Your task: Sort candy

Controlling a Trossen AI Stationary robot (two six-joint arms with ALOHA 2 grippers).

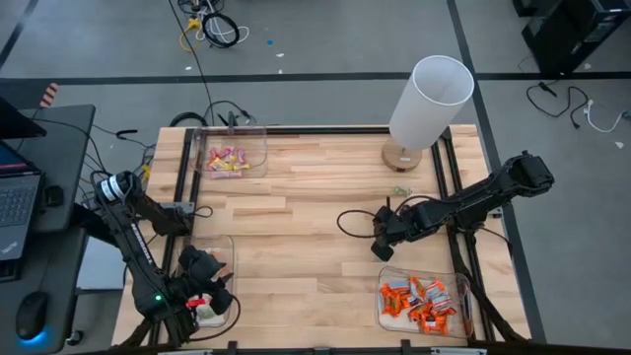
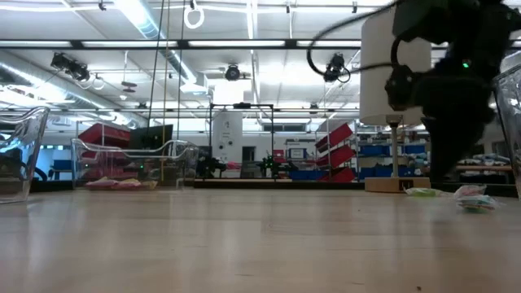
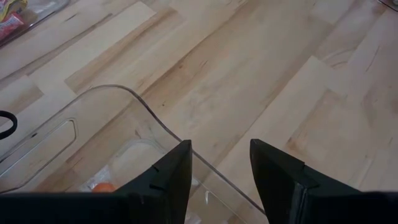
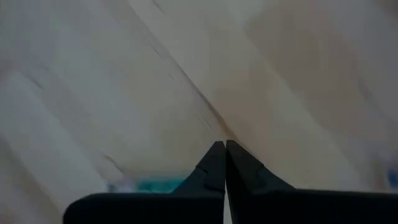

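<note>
A candy in a clear and teal wrapper lies blurred on the table in the right wrist view, left of my right gripper. That gripper's fingertips meet, with nothing visible between them. Some wrapped candy sits by the lamp in the low view; a small green-looking piece lies near the lamp in the high view. Over the lower-left clear box, my left gripper is open and empty. Pink and yellow candies fill part of the upper-left box; orange ones are in the lower-right box.
A white lamp on a wooden base stands at the table's back right. Cables from both arms loop over the wood. The middle of the table is bare.
</note>
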